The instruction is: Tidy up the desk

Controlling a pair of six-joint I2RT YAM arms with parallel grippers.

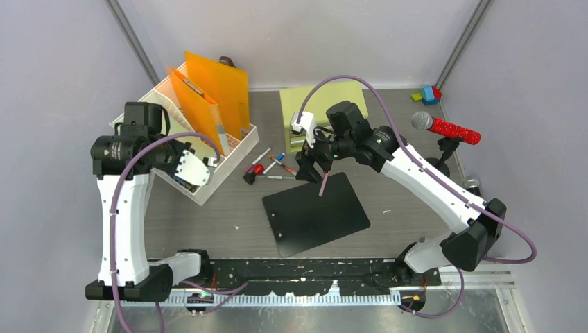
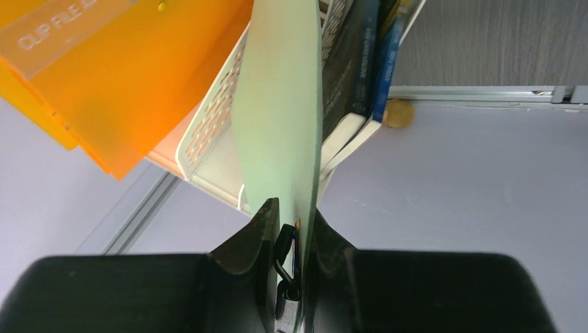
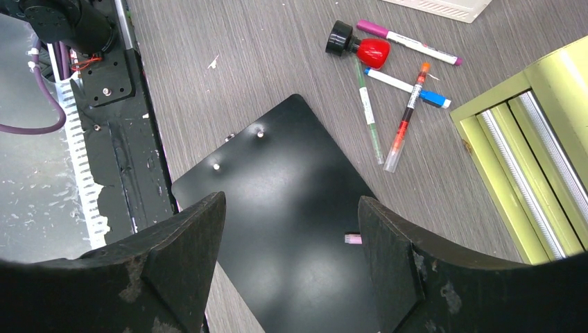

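Note:
A pale green flat book or folder (image 2: 281, 104) stands on edge over the white organizer box, its lower end pinched in my left gripper, which is shut on it. A small black clip-like piece (image 2: 283, 253) shows beside it between the fingers. Over the black board (image 1: 315, 214), my right gripper is open, the gap between its fingers empty. A pink stick or pen (image 3: 353, 238) lies on that board, partly hidden behind one right finger (image 3: 388, 243).
In the white box (image 1: 232, 158) stand orange folders (image 1: 232, 90) and dark books (image 2: 364, 62). Loose markers (image 3: 409, 48) and a red-and-black item (image 3: 373, 52) lie beside a yellow-green cabinet (image 1: 322, 100). A red microphone (image 1: 454, 130) stands right. The front desk is fairly clear.

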